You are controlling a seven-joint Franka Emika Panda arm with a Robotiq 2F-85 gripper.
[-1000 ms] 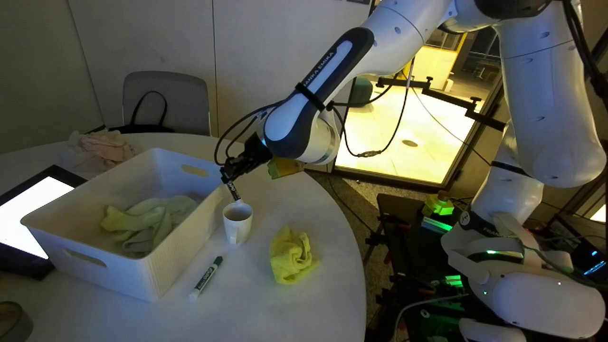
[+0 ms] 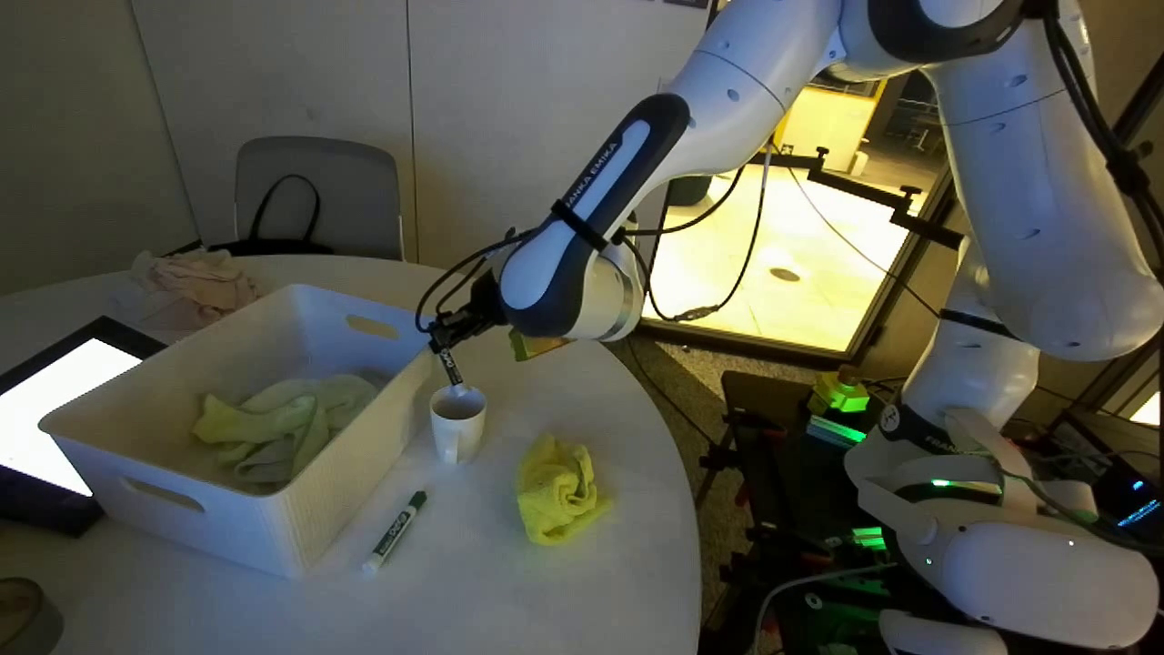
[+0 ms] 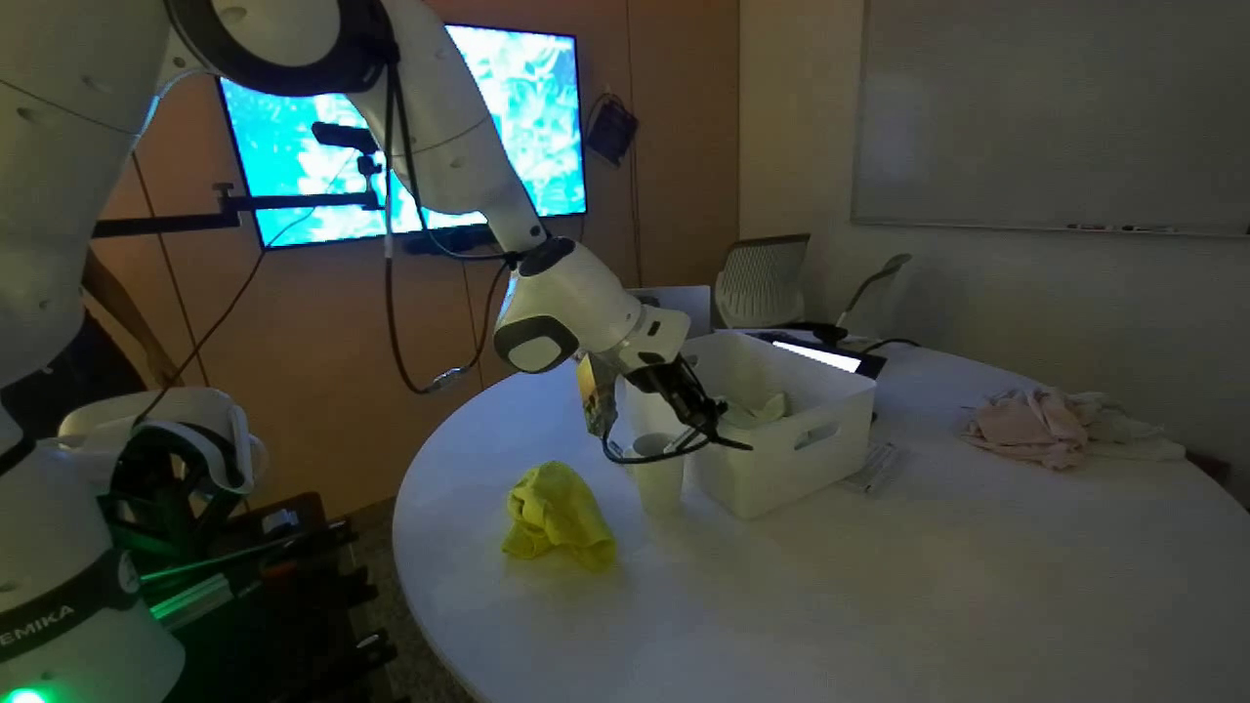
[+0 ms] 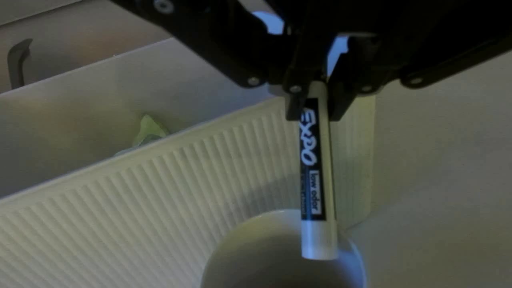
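Observation:
My gripper is shut on a white Expo marker point(image 4: 317, 192), gripping it near its upper end so that it points down. Below it stands a white mug point(image 2: 458, 422) upright on the table, its handle toward the front. In the wrist view the marker's lower end overlaps the mug's opening point(image 4: 283, 259); in exterior view 1 that end shows at the mug's far rim. How deep it sits cannot be told. A second marker point(image 2: 395, 531), with a dark green cap, lies on the table in front of the mug.
A white bin point(image 2: 360, 480) holding crumpled cloths point(image 2: 285, 420) stands close beside the mug. A yellow cloth point(image 2: 557, 491) lies to the mug's right. Pinkish cloths point(image 3: 1031, 429) and a lit tablet point(image 2: 55, 409) are farther off. The table's front area is clear.
The arm has come lower, bringing the held marker's end down to the mug's opening. The mug has shifted very slightly back and to the right.

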